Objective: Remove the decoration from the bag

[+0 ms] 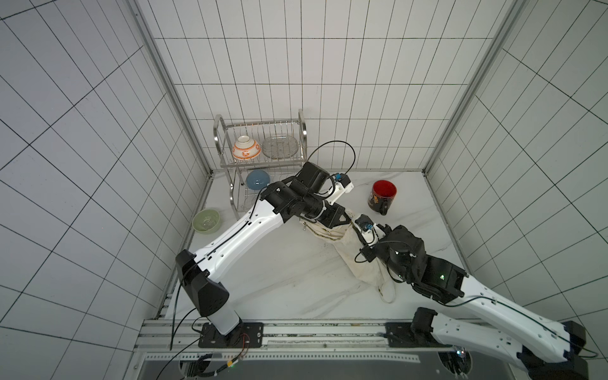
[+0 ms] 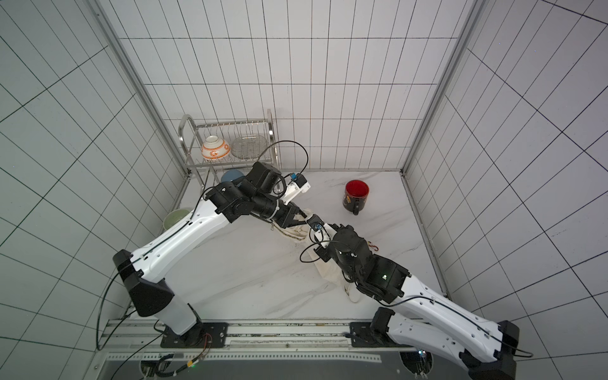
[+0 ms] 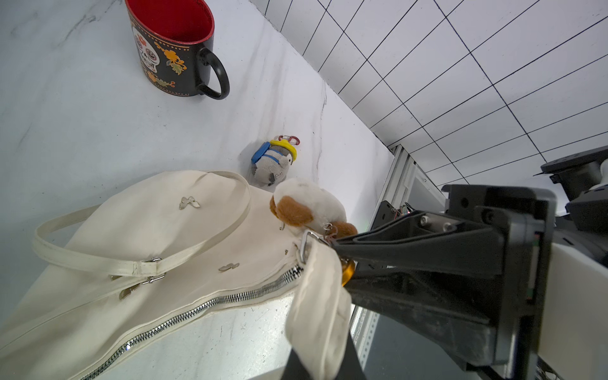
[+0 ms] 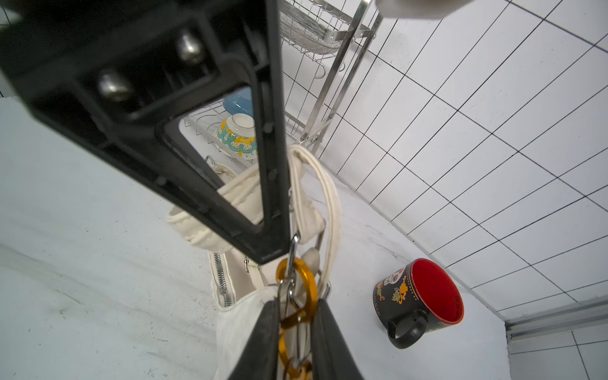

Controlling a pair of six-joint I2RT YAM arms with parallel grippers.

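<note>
The cream bag (image 3: 145,228) lies on the counter, its strap (image 3: 316,310) raised between my two grippers. My left gripper (image 1: 347,221) is shut near the strap's metal ring; in its wrist view the fingertips are partly hidden by the strap. At the ring hang a gold carabiner (image 4: 304,278) and a white-and-brown plush (image 3: 307,205). My right gripper has its fingertips around the carabiner and metal links; whether they grip is unclear. A grey plush with yellow and blue trim (image 3: 272,164) lies beside the bag.
A black and red mug (image 1: 382,197) stands at the back right. A metal rack (image 1: 221,164) with bowls is at the back left, and a green bowl (image 1: 206,221) at the left edge. The front left counter is clear.
</note>
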